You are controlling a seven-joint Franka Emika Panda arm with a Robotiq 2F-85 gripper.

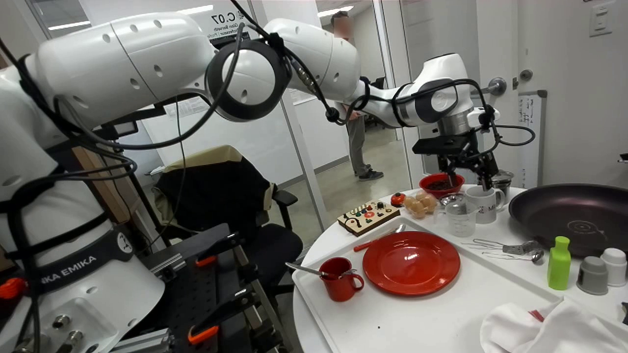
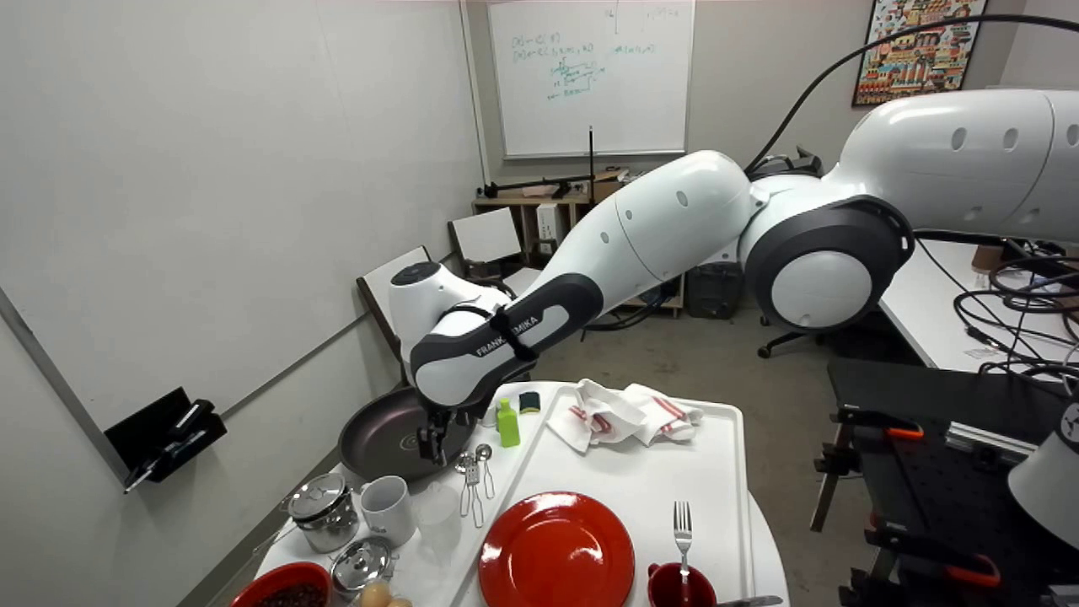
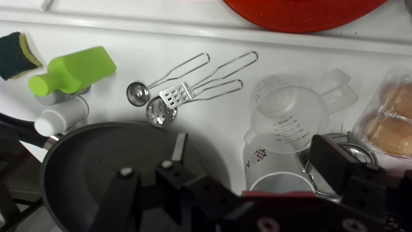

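Note:
My gripper point(image 1: 469, 185) points down over the far side of the table, above the white mug point(image 1: 486, 207). Its fingers stand wide apart in the wrist view, one over the dark pan point(image 3: 88, 162), the other near the steel lid point(image 3: 324, 187). Between and below them, the mug point(image 3: 272, 164) shows partly covered by the gripper's body. I see nothing gripped; whether a finger touches the mug cannot be told. A clear measuring cup point(image 3: 293, 116) stands right beside the mug. In exterior view 2 the arm hides most of the gripper.
A red plate point(image 1: 412, 264) and a red mug point(image 1: 340, 282) with cutlery sit on the white tray point(image 1: 406, 317). Near the pan are small metal utensils point(image 3: 173, 96) and a green bottle point(image 3: 83, 69). Eggs point(image 1: 420, 204) and a red bowl point(image 1: 441, 184) crowd the far end.

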